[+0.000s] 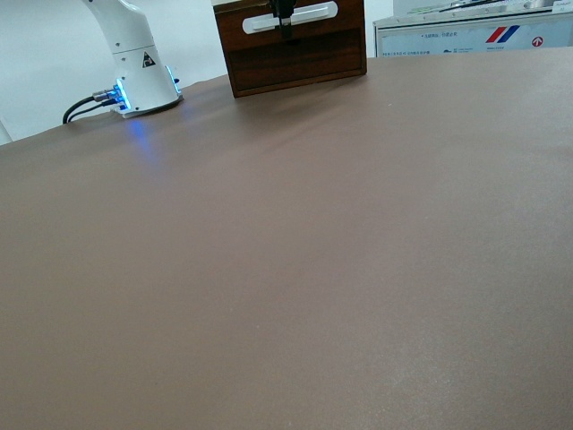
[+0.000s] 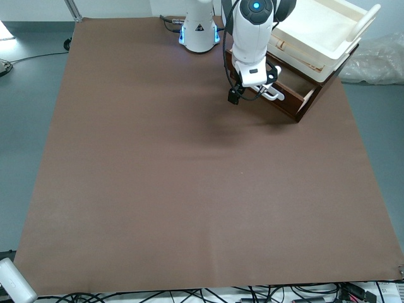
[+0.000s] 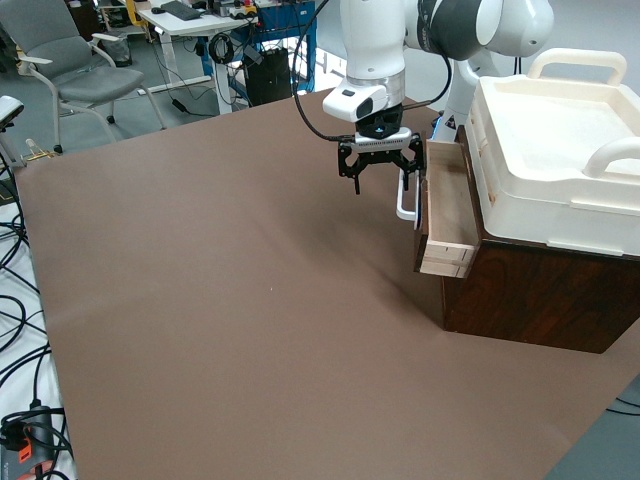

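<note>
A dark wooden drawer box stands at the back right of the brown table, its drawer pulled partly out; the drawer front carries a white bar handle. My black gripper is at that handle, low at the drawer's front, in all three views. Its fingers are open, not shut on the handle.
A white plastic bin with handles sits on the box. The arm's base stands at the back. The brown tabletop is otherwise clear, with cables along its near edge.
</note>
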